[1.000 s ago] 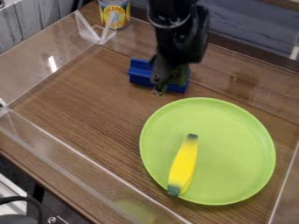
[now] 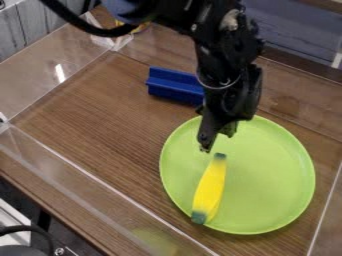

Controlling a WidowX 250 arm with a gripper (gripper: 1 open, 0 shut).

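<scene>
My black gripper (image 2: 214, 132) hangs over the upper part of a green plate (image 2: 267, 200), its fingertips pointing down just above a yellow banana-like object (image 2: 210, 190) with dark green ends. The fingers look closed, with nothing visible between them. The yellow object lies lengthwise on the left half of the plate.
A blue rack-like object (image 2: 173, 85) sits behind and left of the gripper. The wooden counter (image 2: 94, 130) is clear to the left, bordered by clear edges. At the top, the arm covers most of a can.
My gripper has come down and toward the viewer, from beside the blue object to over the plate near the yellow object. The plate and yellow object have not moved.
</scene>
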